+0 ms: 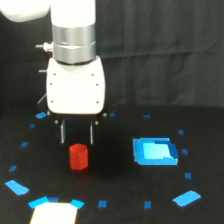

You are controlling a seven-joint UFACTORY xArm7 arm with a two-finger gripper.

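Note:
A small red block (pixel 78 157) sits on the black surface at left of centre. My gripper (pixel 77 136), under the white hand, points straight down with its dark fingers (pixel 62 131) apart. In the image its tips end just above the block's top edge, one to each side. The view does not settle how far above or behind the block they are. Between the fingers I see only dark background.
Right of the block lies a blue-bordered square with a pale centre (pixel 157 151). Blue tape marks, such as a strip (pixel 186 198) at front right, dot the surface. A white object (pixel 53 213) is cut off at the bottom left. Clear floor separates block and square.

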